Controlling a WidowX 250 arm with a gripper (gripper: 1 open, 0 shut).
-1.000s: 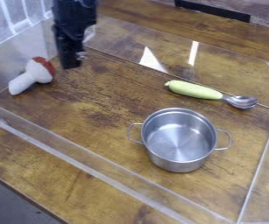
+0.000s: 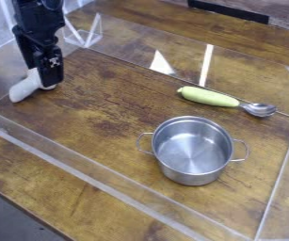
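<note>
The black gripper (image 2: 46,70) is at the left, low over a white, mushroom-like object (image 2: 27,90) lying on the wooden table (image 2: 115,188). The gripper's fingers hide the object's reddish end, and I cannot tell whether they touch it or how far apart they are. A metal spoon with a pale green handle (image 2: 207,96) lies at the right. A steel pot (image 2: 192,151) with two handles stands at the lower right, empty.
Clear plastic panels border the work area along the back, front-left and right. The middle of the table between the white object, the spoon and the pot is clear.
The gripper has moved left and down from above the middle-left onto the white object, now covering its red end. The other objects have stayed in place.
</note>
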